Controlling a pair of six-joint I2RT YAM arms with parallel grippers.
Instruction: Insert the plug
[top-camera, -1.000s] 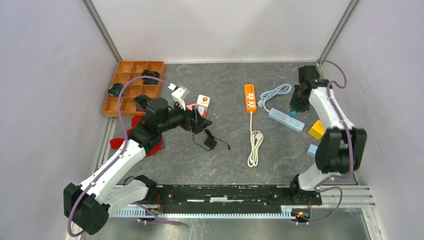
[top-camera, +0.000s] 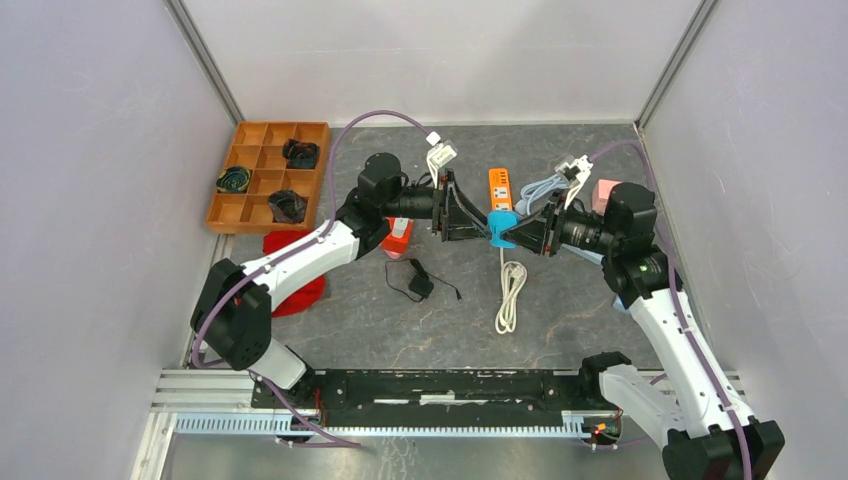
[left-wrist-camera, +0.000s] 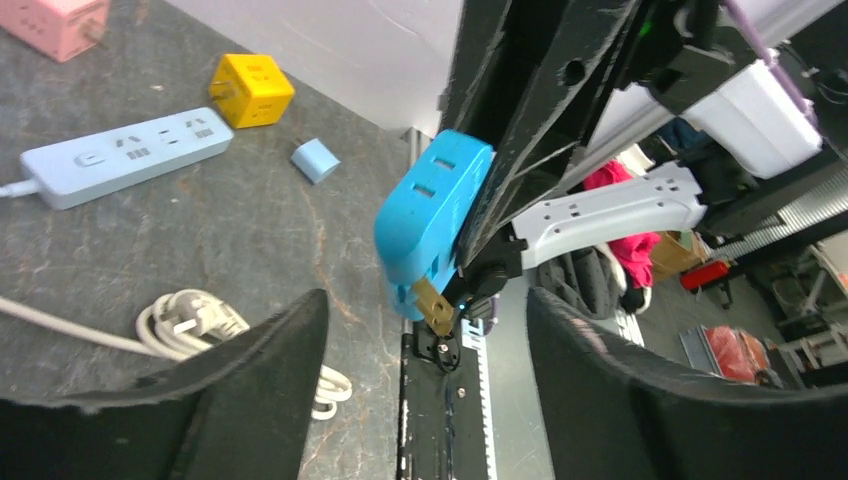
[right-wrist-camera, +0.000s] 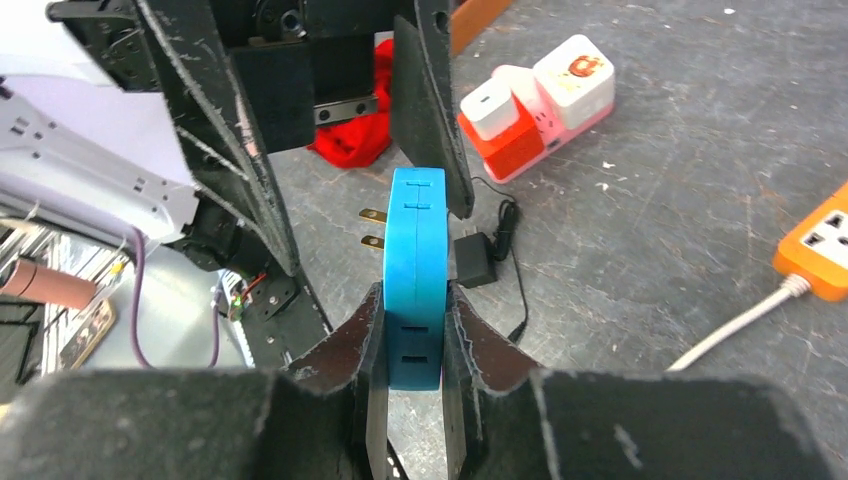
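Observation:
My right gripper (top-camera: 515, 236) is shut on a bright blue plug adapter (right-wrist-camera: 415, 260), held upright in the air over the middle, its two brass pins (left-wrist-camera: 432, 306) sticking out to one side. My left gripper (top-camera: 478, 226) stands open right beside the adapter, its fingers pointing at it with nothing between them. Below, an orange power strip (top-camera: 500, 187) with a white coiled cable (top-camera: 507, 300) lies on the grey table; a pale blue strip (left-wrist-camera: 120, 160) lies to the right of it.
A yellow cube (left-wrist-camera: 250, 90), small light blue block (left-wrist-camera: 315, 160) and pink block (top-camera: 606, 192) lie at the right. Left are a red-orange adapter (right-wrist-camera: 500, 141), black charger (top-camera: 420, 285), red cloth (top-camera: 300, 295) and wooden organizer (top-camera: 240, 210).
The right gripper has moved left from the right side with the blue adapter in it. The left gripper has moved right and toward the back, up to the adapter.

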